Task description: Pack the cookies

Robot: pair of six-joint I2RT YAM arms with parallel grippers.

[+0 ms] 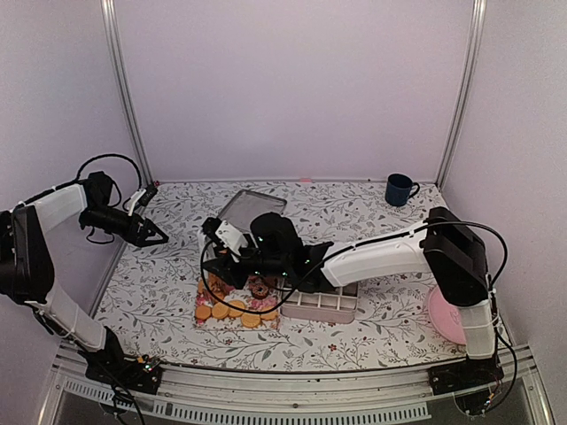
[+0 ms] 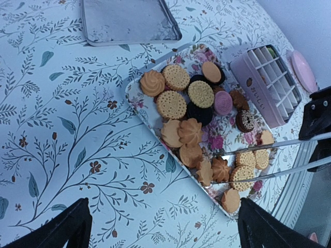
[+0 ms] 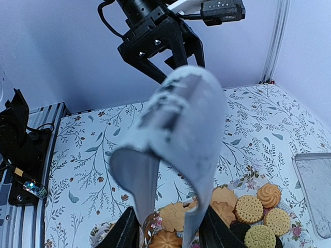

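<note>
Many assorted cookies (image 2: 170,104) lie on a floral tray (image 1: 199,317), beside a pink compartment box (image 1: 319,310) with white dividers. My right gripper is over the tray's left side, its long metal tongs open around a brown flower-shaped cookie; in the right wrist view (image 3: 168,227) the same cookie sits between the tips, and whether they touch it is unclear. My left gripper (image 1: 152,232) stands open, raised at the left side, with nothing in it.
An empty metal tray (image 2: 129,28) lies behind the cookies. A dark mug (image 1: 397,189) stands at the back right, a pink plate (image 1: 447,319) at the front right. The table's left part is clear.
</note>
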